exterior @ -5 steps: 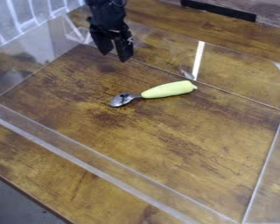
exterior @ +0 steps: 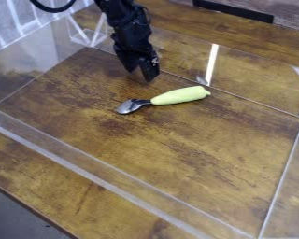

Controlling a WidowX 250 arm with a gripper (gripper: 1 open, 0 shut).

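A spoon with a pale green handle (exterior: 179,96) and a dark metal bowl (exterior: 130,106) lies on the wooden table (exterior: 115,159), inside a clear-walled area. My black gripper (exterior: 147,67) hangs at the upper middle, behind the spoon and apart from it. Its fingers point down; how far apart they are is hard to make out.
Clear plastic walls (exterior: 286,187) border the work area on several sides. The wood around the spoon is bare. The table's near left edge drops to a grey floor (exterior: 15,222).
My gripper has moved a little right and down toward the spoon. The spoon has not moved.
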